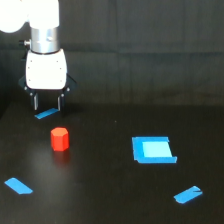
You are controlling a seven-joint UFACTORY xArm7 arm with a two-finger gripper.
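Note:
My gripper [47,103] hangs at the upper left, pointing down, with its two fingers apart and nothing visible between them. A red block [60,139] with a roughly hexagonal outline rests on the dark table, below and slightly right of the gripper in the picture. Clear space separates the two. Right of the middle lies a pale, whitish-blue square [156,149] framed by blue tape [137,152]. Nothing stands on that square.
Blue tape strips mark the black table at the left front [18,186], at the right front [188,194] and behind the block near the gripper [47,114]. Bare tabletop stretches between the red block and the square. A dark curtain [140,50] hangs at the back.

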